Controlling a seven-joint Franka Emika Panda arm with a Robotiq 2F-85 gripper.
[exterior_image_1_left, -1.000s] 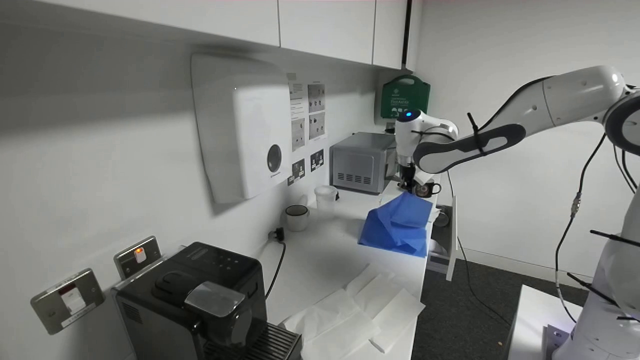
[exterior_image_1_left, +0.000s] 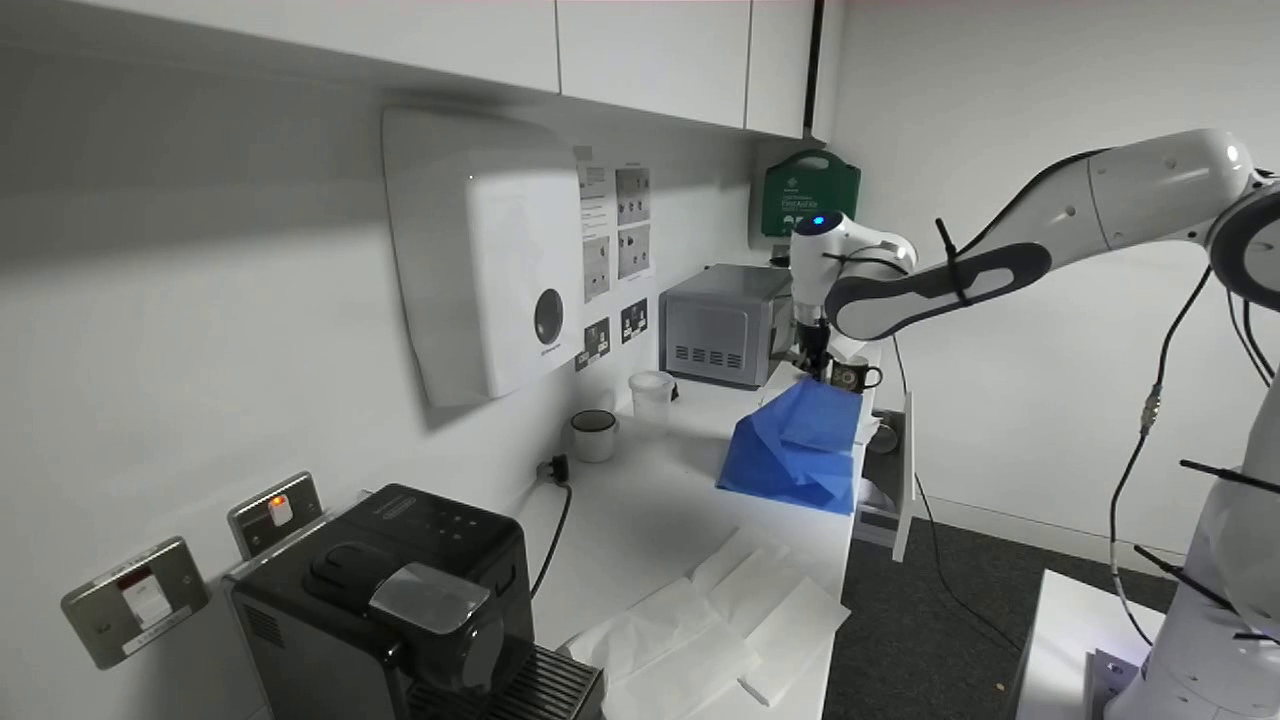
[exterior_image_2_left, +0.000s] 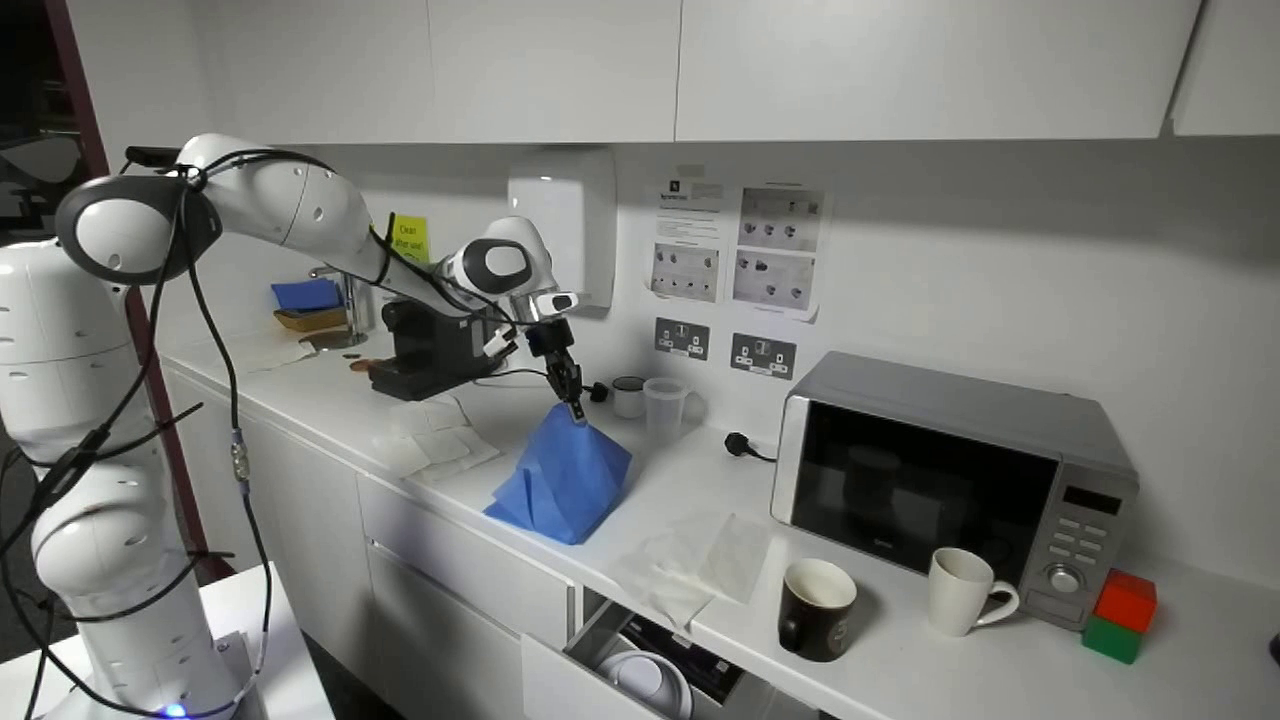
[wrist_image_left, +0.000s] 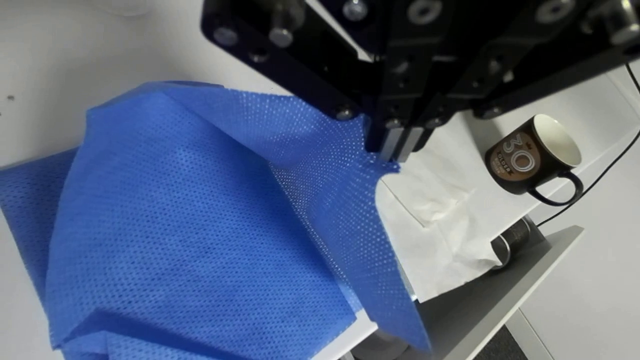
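A blue cloth (exterior_image_2_left: 560, 478) lies crumpled near the counter's front edge, one part of it lifted into a peak. At that peak my gripper (exterior_image_2_left: 579, 416) is shut with the cloth's edge pinched between its fingertips. In the wrist view the raised blue cloth (wrist_image_left: 198, 216) spreads left and below the gripper, its lower folds resting on the counter. From the other side, the cloth (exterior_image_1_left: 792, 450) rises toward the black fingers, whose tips are hard to make out there.
White paper sheets (exterior_image_2_left: 708, 564) lie right of the cloth, beside a black mug (exterior_image_2_left: 818, 610). An open drawer (exterior_image_2_left: 654, 672) juts out below the counter. A clear plastic cup (exterior_image_2_left: 665, 408) and a microwave (exterior_image_2_left: 948, 480) stand toward the wall. More white sheets (exterior_image_1_left: 720, 630) lie near the coffee machine (exterior_image_1_left: 408, 612).
My gripper has risen slightly, and the held part of the blue cloth is drawn up a little with it. The cloth's lower part stays in place on the counter.
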